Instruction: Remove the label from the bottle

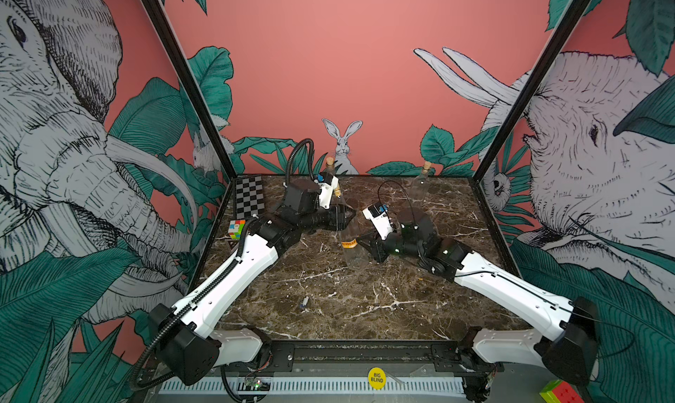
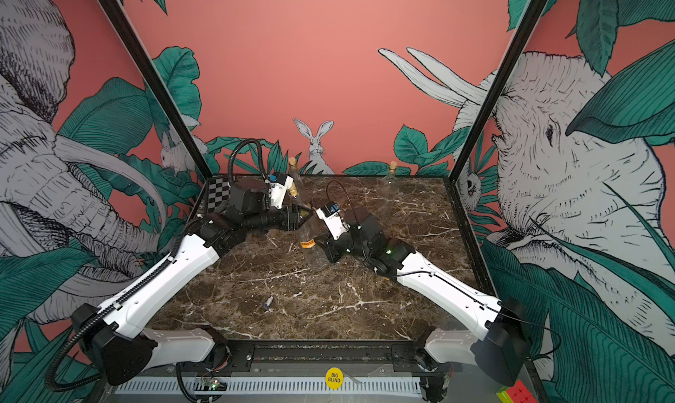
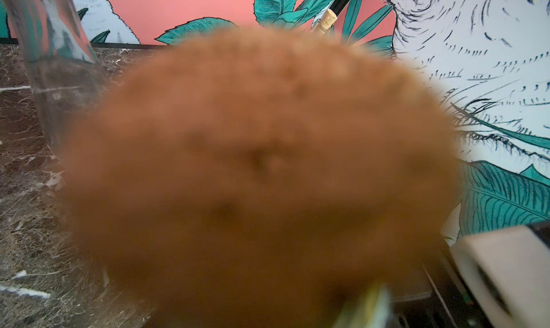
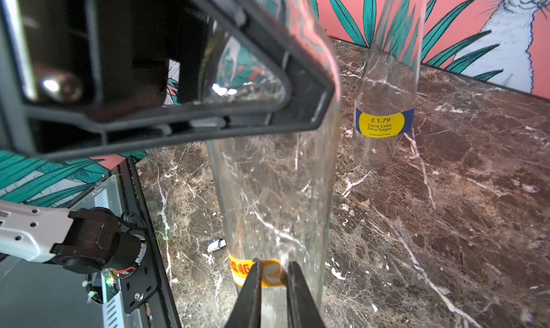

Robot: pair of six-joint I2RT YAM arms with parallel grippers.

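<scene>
A clear glass bottle (image 4: 273, 196) stands tilted or upright at the table's middle, an orange-yellow label (image 4: 240, 268) round its lower part. My left gripper (image 1: 344, 216) is shut on the bottle's upper part; in the left wrist view a blurred cork (image 3: 257, 167) fills the centre. My right gripper is at the label, its fingertips a short gap apart, in front of or against the label's surface; contact is hard to tell.
A second bottle with a price label (image 4: 382, 122) stands behind, another corked bottle (image 1: 422, 185) at back right. A checkered board (image 1: 249, 195) and coloured cube (image 1: 236, 228) lie at left. The front table (image 1: 365, 304) is mostly clear.
</scene>
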